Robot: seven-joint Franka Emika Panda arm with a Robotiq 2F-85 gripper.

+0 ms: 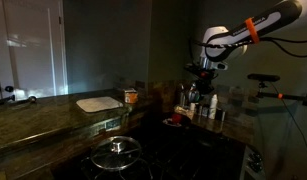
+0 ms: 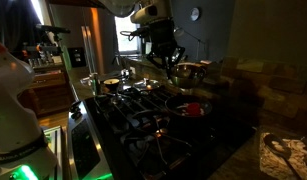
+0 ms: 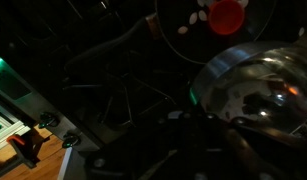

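Observation:
My gripper hangs high over the right side of the dark stove in exterior view 1. It is shut, and I make out nothing between its fingers, though the dark hides detail. In exterior view 2 the gripper is above the stove's back area. A dark pan with a red item in it stands on the stove below. The wrist view shows the red item at the top, with a shiny, rounded metallic or glass piece beside the pan. A glass lid sits at the left in exterior view 1.
A pale board and an orange-and-white tub stand on the counter. Several bottles crowd the back right. A spoon rests on the right-hand counter in exterior view 2. Open air surrounds most of the arm.

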